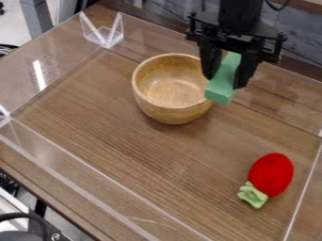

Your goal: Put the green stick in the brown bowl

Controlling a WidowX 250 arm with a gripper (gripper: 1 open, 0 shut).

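The green stick (224, 81) hangs upright, slightly tilted, from my gripper (228, 58), which is shut on its upper end. Its lower end overlaps the right rim of the brown bowl (153, 108) in the picture; how high it is above the rim I cannot tell. The round bowl stands on the wooden table, and its visible inside is empty. Part of its right rim lies behind the stick.
A red object with a pale green end (269, 179) lies at the right front of the table. A clear wire-like stand (104, 30) is at the back left. Black cables (25, 221) curl at the lower left. The table's front middle is clear.
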